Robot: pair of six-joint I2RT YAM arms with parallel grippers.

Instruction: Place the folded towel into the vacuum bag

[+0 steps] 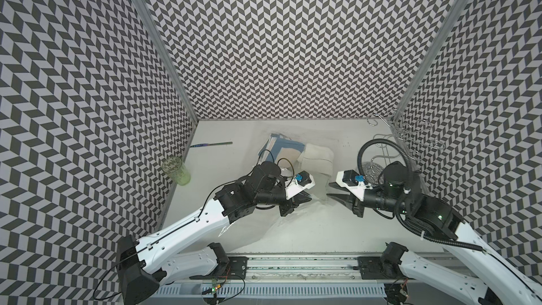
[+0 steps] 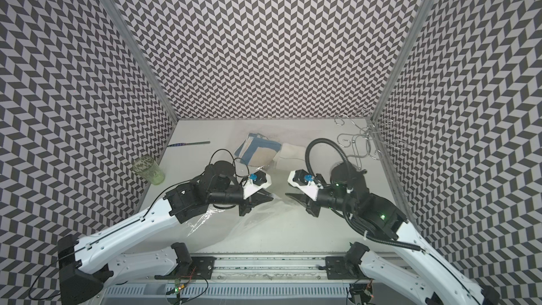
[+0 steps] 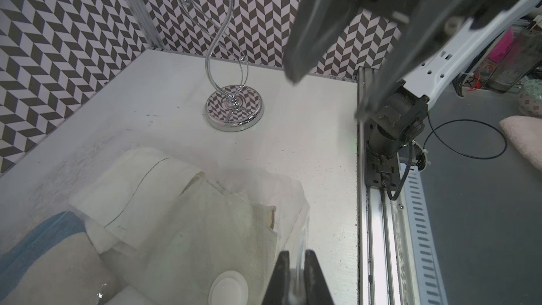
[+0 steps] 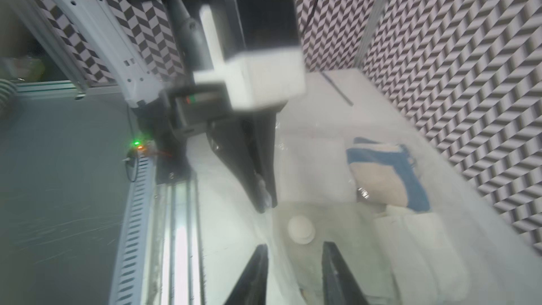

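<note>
The clear vacuum bag (image 4: 321,161) lies spread over the table's middle, with a round white valve (image 3: 228,288). A blue, beige and white folded towel (image 1: 290,149) and a cream cloth part (image 1: 317,158) show at its far side, seen through film; exact layering is hard to tell. My left gripper stands at the bag's near edge, its fingers close together with thin film between them. Facing it from the right, my right gripper is open, and the bag's edge runs between its spread fingers, apparently ungripped.
A chrome wire stand (image 3: 234,107) is at the right of the table. On the left are a greenish glass (image 1: 179,170) and a thin blue stick (image 1: 211,144). Bare table (image 1: 225,158) lies between them and the towel.
</note>
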